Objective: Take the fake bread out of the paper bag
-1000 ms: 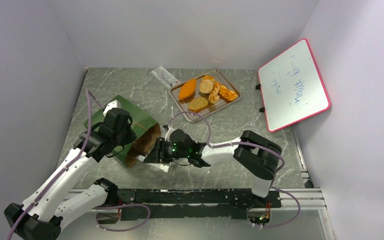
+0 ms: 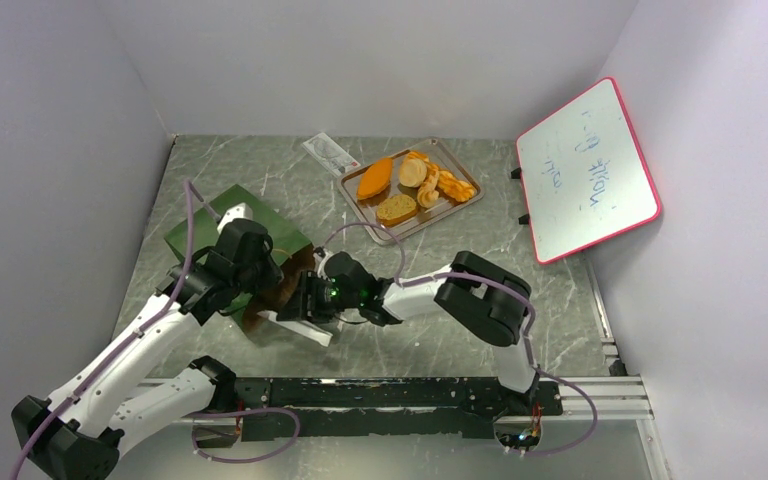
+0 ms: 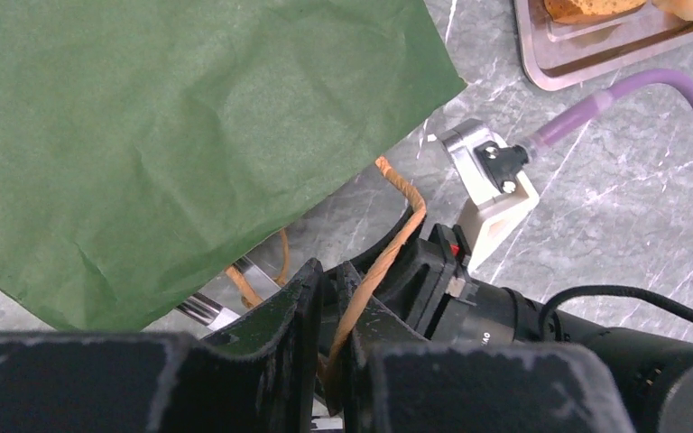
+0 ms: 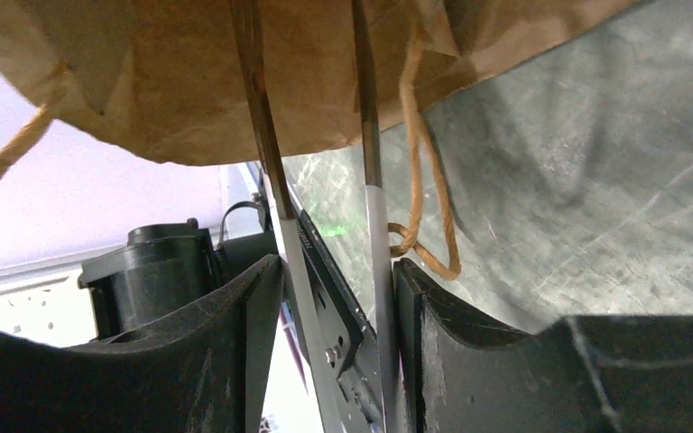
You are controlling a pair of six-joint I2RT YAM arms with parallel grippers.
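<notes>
The green paper bag (image 2: 280, 225) (image 3: 171, 135) lies on its side at the left of the table, its brown inside (image 4: 171, 81) facing my right gripper. My left gripper is shut on a twisted paper handle (image 3: 388, 262). In the right wrist view my right gripper has long metal tongs (image 4: 379, 253) between its open fingers, their far ends reaching into the bag's dark opening. I cannot see any bread inside the bag.
A metal tray (image 2: 468, 198) with several bread pieces stands at the back centre. A white sachet (image 2: 330, 155) lies beside it, and a whiteboard (image 2: 585, 170) stands at the right. The table's middle right is clear.
My right arm has shifted slightly left toward the bag. My left arm has moved a little to the right.
</notes>
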